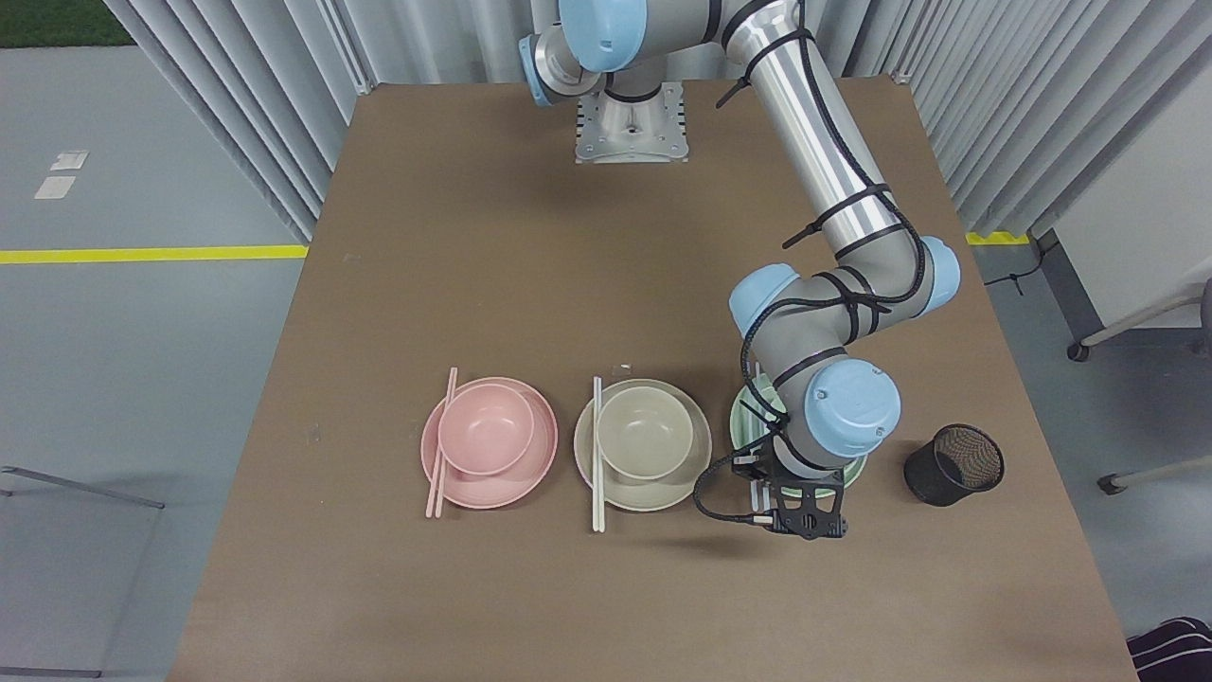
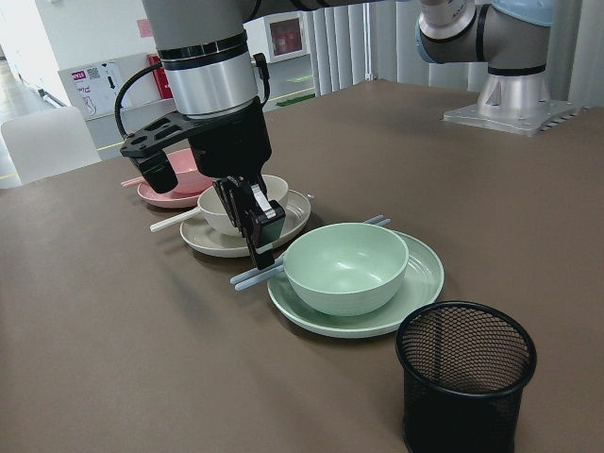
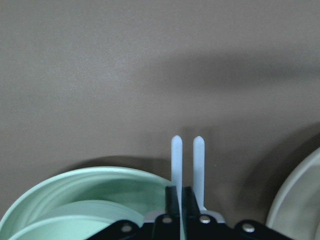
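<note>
My gripper (image 2: 262,247) points down just beside the mint bowl (image 2: 344,266), which sits on a mint plate (image 2: 415,293). Light blue chopsticks (image 3: 199,170) lie along that plate; in the wrist view my black fingertips (image 3: 190,205) are right over them, and whether they grip them I cannot tell. In the front view the arm mostly hides the mint set. Left of it stand a beige bowl (image 1: 645,432) with white chopsticks (image 1: 597,455) and a pink bowl (image 1: 486,428) with pink chopsticks (image 1: 442,443), each on a matching plate.
A black mesh cup (image 1: 953,466) stands to the right of the mint set. The near part of the table (image 1: 545,602) and the area behind the plates are clear. The robot's base (image 1: 631,136) is at the back.
</note>
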